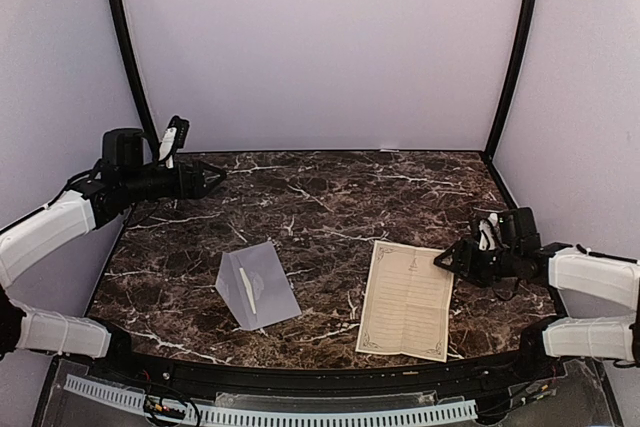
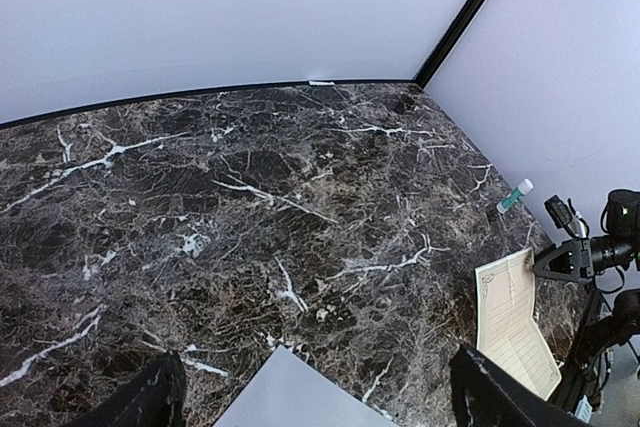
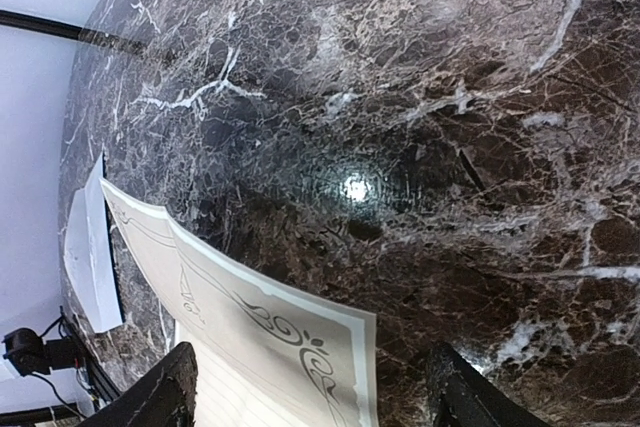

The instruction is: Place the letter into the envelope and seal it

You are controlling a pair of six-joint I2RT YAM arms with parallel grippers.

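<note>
The cream letter, lined with ornate corners, lies at the front right of the table, a fold down its middle. My right gripper is low at its back right corner; in the right wrist view its fingers, partly open, sit either side of the raised paper edge, not visibly closed on it. A pale grey envelope with a white strip lies at front left. My left gripper hangs open above the back left of the table, nothing between its fingers.
A small cylinder with a white cap stands at the right, behind the letter. The back and middle of the dark marble table are clear. Walls bound the table at back and sides.
</note>
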